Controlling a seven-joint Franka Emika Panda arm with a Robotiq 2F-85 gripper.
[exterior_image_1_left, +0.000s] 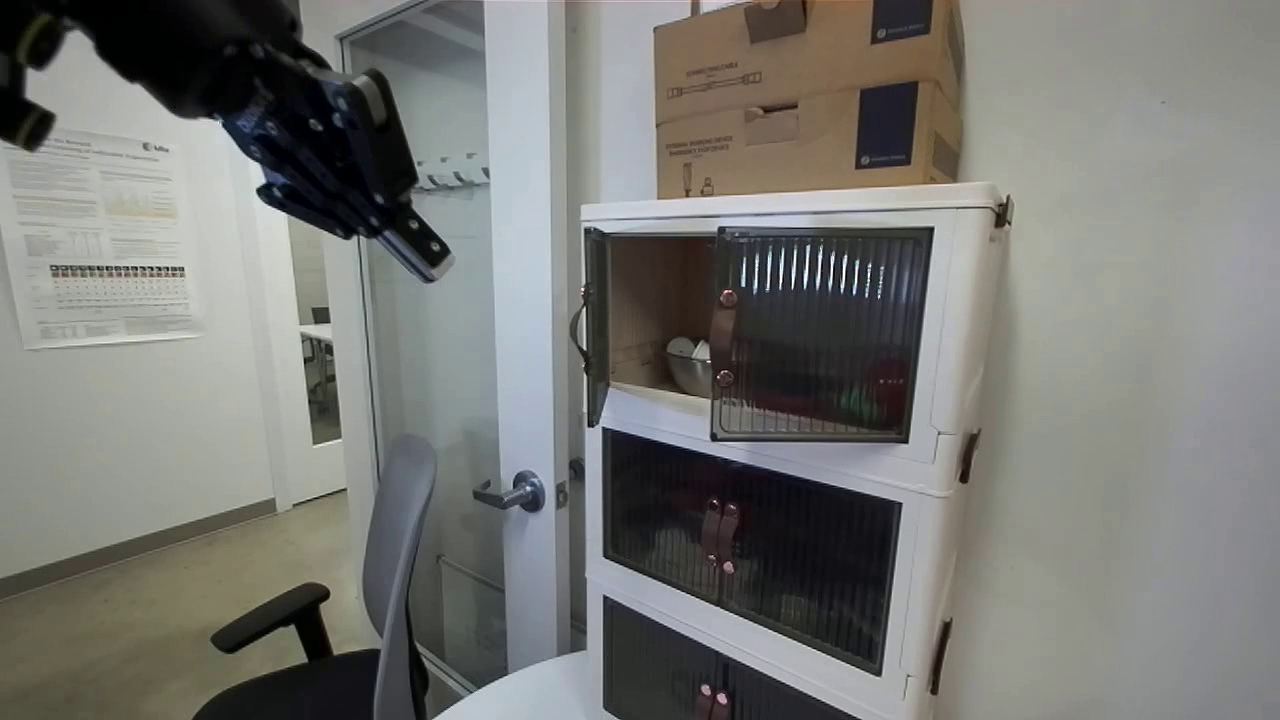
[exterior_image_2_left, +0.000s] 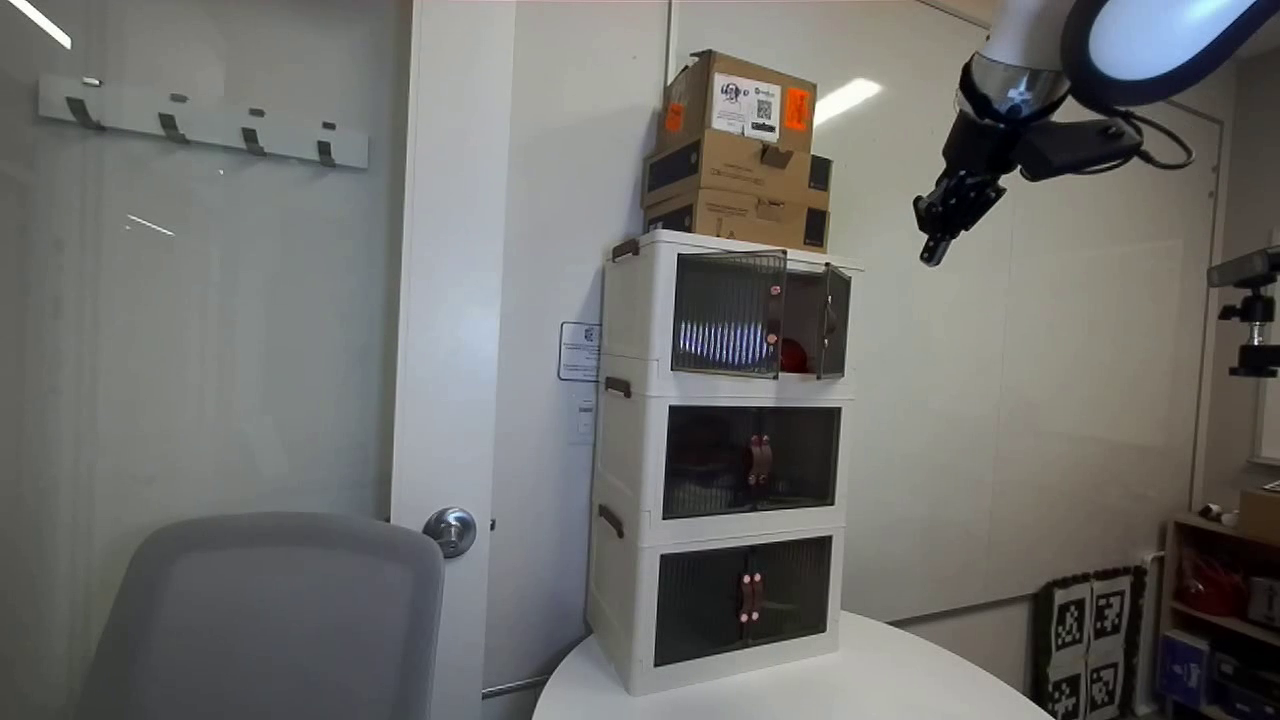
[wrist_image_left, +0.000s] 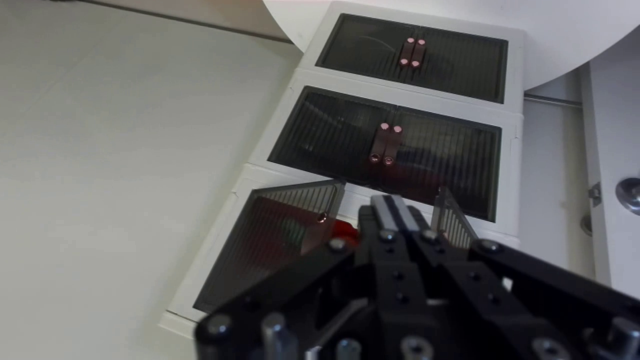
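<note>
My gripper is shut, with nothing showing between its fingers. In exterior view 1 the gripper (exterior_image_1_left: 429, 254) hangs in the air left of the cabinet's top compartment, apart from it. The white cabinet (exterior_image_1_left: 960, 324) has three stacked compartments with dark ribbed doors. On the top one, the left door (exterior_image_1_left: 596, 330) stands wide open, while the right door (exterior_image_1_left: 822, 336) is swung partly out. Inside sits a metal bowl (exterior_image_1_left: 690, 368) with white things in it. A red object (wrist_image_left: 345, 231) shows between the top doors in the wrist view.
Cardboard boxes (exterior_image_2_left: 744, 168) are piled on the cabinet. The cabinet stands on a round white table (exterior_image_2_left: 840, 684). A grey office chair (exterior_image_1_left: 402, 540) and a glass door with a lever handle (exterior_image_1_left: 513, 492) are to its left in exterior view 1. The lower cabinet doors (exterior_image_2_left: 752, 462) are closed.
</note>
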